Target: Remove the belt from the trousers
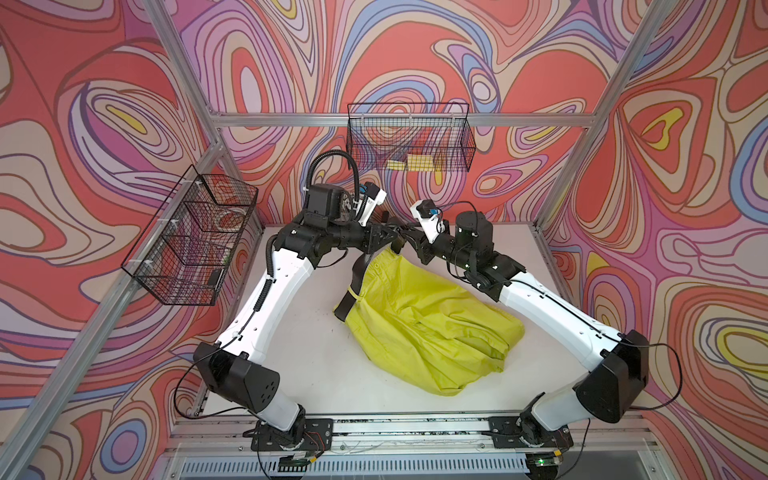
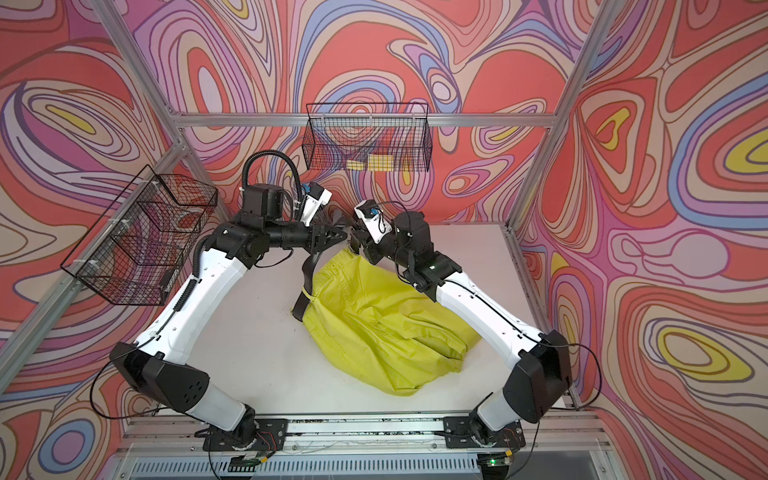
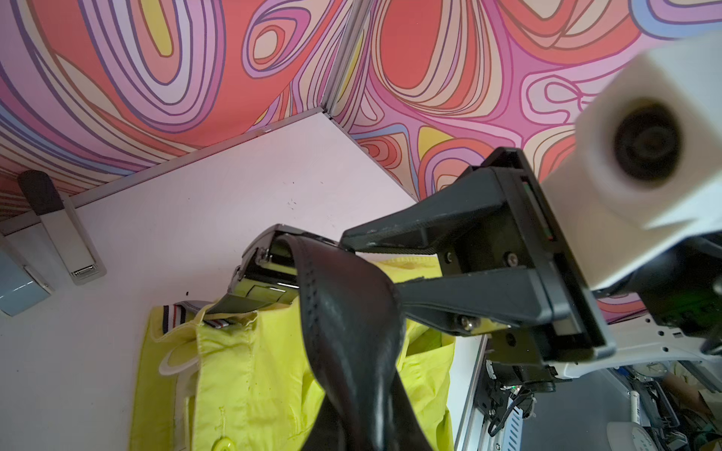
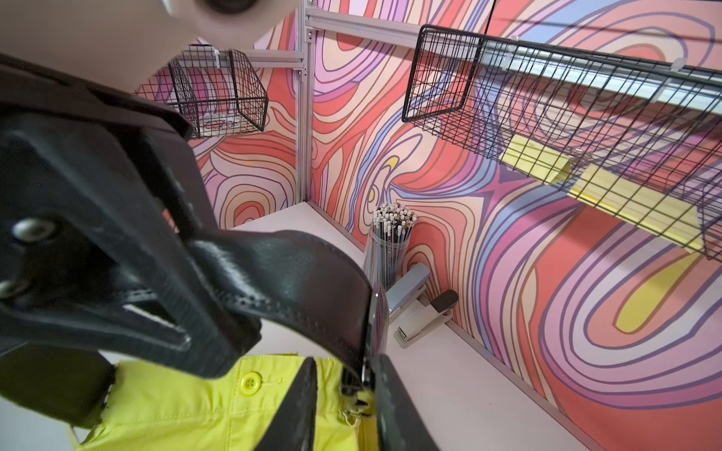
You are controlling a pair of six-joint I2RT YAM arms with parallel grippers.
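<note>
Yellow trousers [image 1: 432,328] lie bunched on the white table, their waistband raised at the back. The black belt [image 3: 346,330] runs up from it in a loop, with its metal buckle [image 3: 255,278] at my right gripper's fingertips. My left gripper [image 1: 382,236] is shut on the belt, holding it up over the waistband, as the right wrist view shows. My right gripper faces it from the right, its fingers a little apart at the buckle end; whether anything is between them is unclear.
Staplers [image 4: 425,319] and a tube of pens [image 4: 387,240] stand at the back of the table [image 1: 296,336]. Wire baskets [image 1: 412,140] hang at the back and left. The table's left and back right are bare.
</note>
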